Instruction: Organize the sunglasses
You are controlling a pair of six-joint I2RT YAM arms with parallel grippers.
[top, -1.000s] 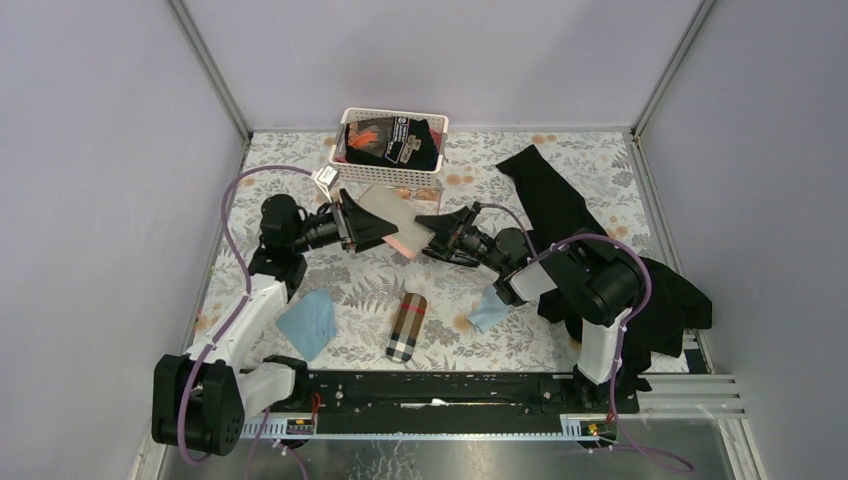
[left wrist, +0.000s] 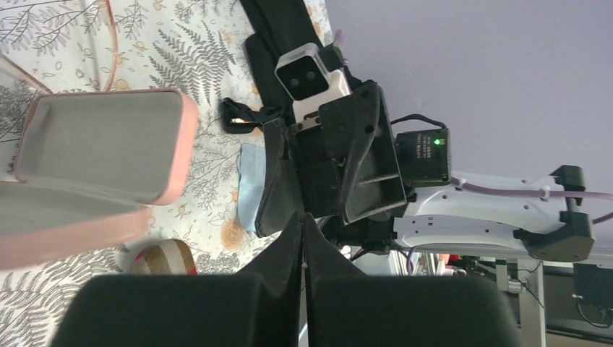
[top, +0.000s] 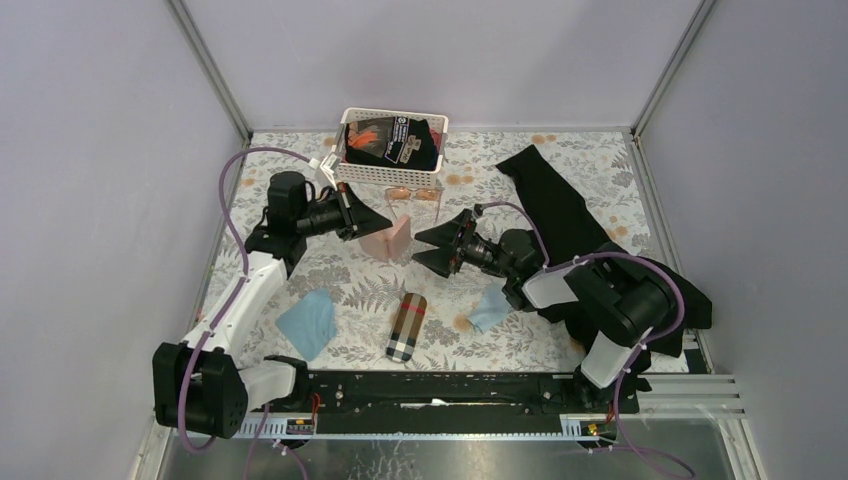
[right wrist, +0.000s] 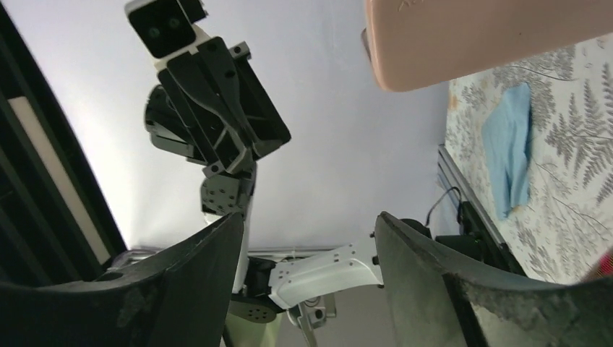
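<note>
The pink glasses case [top: 385, 243] is between my two grippers in the top view. Its lid stands apart from its base, showing a grey inside, in the left wrist view [left wrist: 108, 144]. Just beside it, my left gripper is shut with nothing between its fingers. My right gripper is open and empty, and the case's pink outside [right wrist: 463, 43] shows beyond its fingers. Neither gripper grasps the case; whether it rests on the table is hard to tell. Behind it lie sunglasses [top: 428, 195] with brownish lenses, temples pointing forward.
At the back stands a white basket [top: 390, 174] holding a black packet. A checked case [top: 406, 327] lies at the front middle. Two blue cloths [top: 308, 323] lie in front, and black cloth [top: 560, 205] covers the right side.
Earlier the open case spanned the gap between both grippers; now it is loose from them and turned. My right gripper has opened and drawn slightly away, while the left moved a little back.
</note>
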